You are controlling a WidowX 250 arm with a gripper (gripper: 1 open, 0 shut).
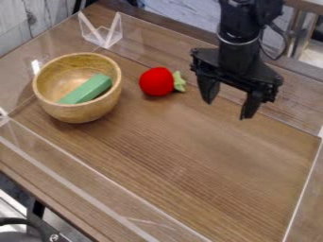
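My black gripper (229, 95) hangs over the right half of the wooden table, its fingers spread apart and pointing down; I see nothing held between them. To its left a red tomato-like object (157, 83) with a green top lies on the table. Further left a tan bowl (72, 109) holds a green block (91, 87).
A small clear wire-like or plastic item (98, 30) stands at the back left. The front and right of the table (190, 180) are bare. Cables and a dark part show at the bottom left edge.
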